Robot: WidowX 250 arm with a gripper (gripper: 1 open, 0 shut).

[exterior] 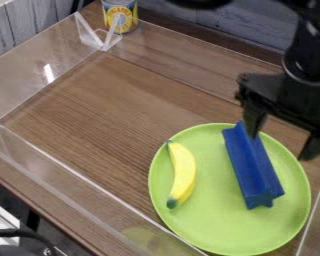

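My black gripper (pixel 280 129) stands open at the right, its fingers just right of the upper end of a blue elongated block (pixel 256 175). The block lies on a green plate (pixel 223 225), beside a yellow banana (pixel 183 175) on the plate's left side. Whether either finger touches the block cannot be told.
A can (pixel 120 16) stands at the back left corner beside a clear plastic piece (pixel 96 35). The wooden table (pixel 89 115) has free room left of the plate, with clear edging along its left side.
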